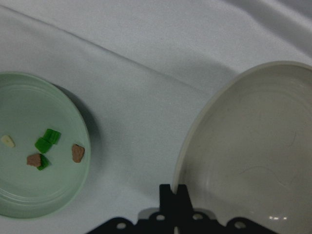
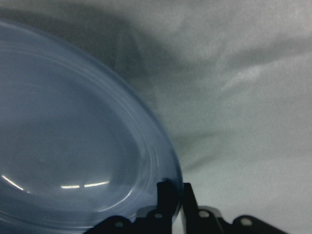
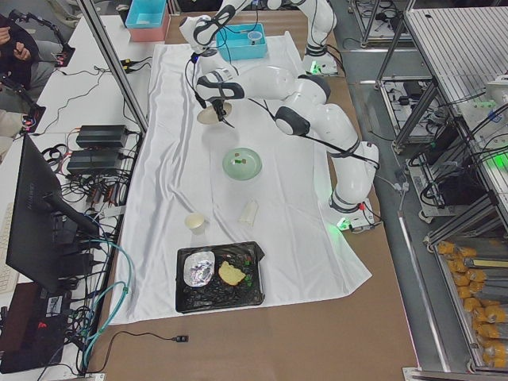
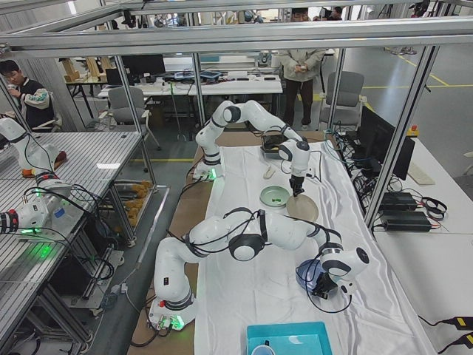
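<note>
A cream plate [image 1: 253,146] is held above the white cloth, with my left gripper shut on its rim. Beside it sits a green plate [image 1: 39,185] holding small green, brown and pale pieces. A blue plate [image 2: 73,122] fills the left of the right wrist view; my right gripper is shut on its rim. In the camera right view that blue plate is mostly under the right arm's head.
A black tray [image 3: 218,294] with foil and a yellow piece, a small cream cup [image 3: 195,222] and a pale item [image 3: 248,212] stand at one end. A teal bin [image 4: 288,333] with a cup is at the other end.
</note>
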